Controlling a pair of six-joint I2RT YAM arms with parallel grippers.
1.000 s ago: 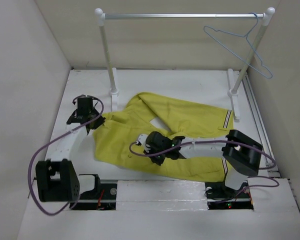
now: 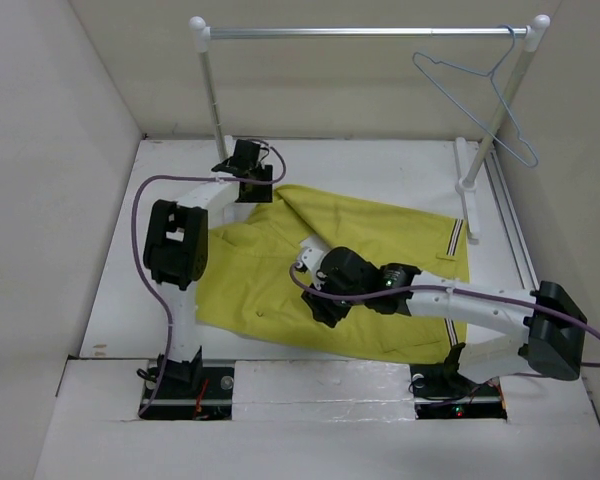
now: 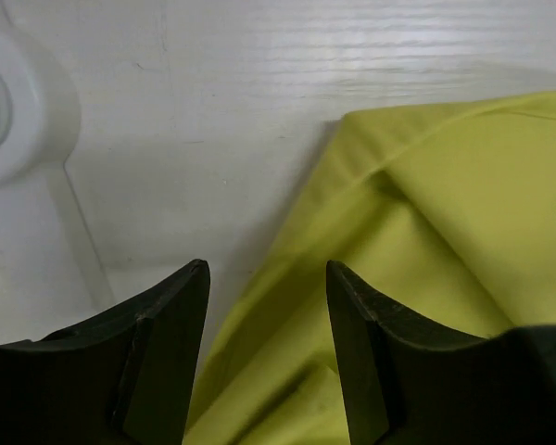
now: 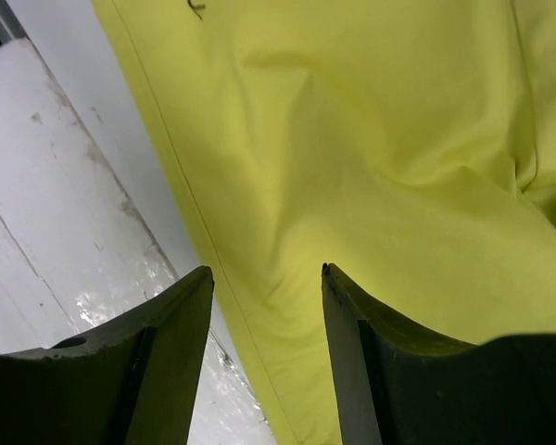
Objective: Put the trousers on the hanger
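Yellow trousers (image 2: 380, 225) lie spread on the white floor, with dark-and-white striped hems toward the right. Over their upper left edge, near the waist, my left gripper (image 2: 260, 190) hovers. In the left wrist view its fingers stand open, and a fold of yellow cloth (image 3: 352, 222) passes beyond the fingertips, not gripped. My right gripper (image 2: 320, 312) is above the lower trouser leg; its fingers (image 4: 181, 315) are apart, with the cloth's lower edge below them and nothing held. A blue hanger (image 2: 470, 70) hangs from the right end of the rail (image 2: 370, 33).
White rack posts (image 2: 212, 100) stand at both sides, the left one close to my left gripper. Bare floor (image 2: 380, 165) shows behind the trousers. Purple cables (image 2: 140, 250) run along both arms.
My left gripper has swung right and upward from beside the trousers to their upper left edge. The right gripper moved slightly right and up. The hanger has swayed slightly.
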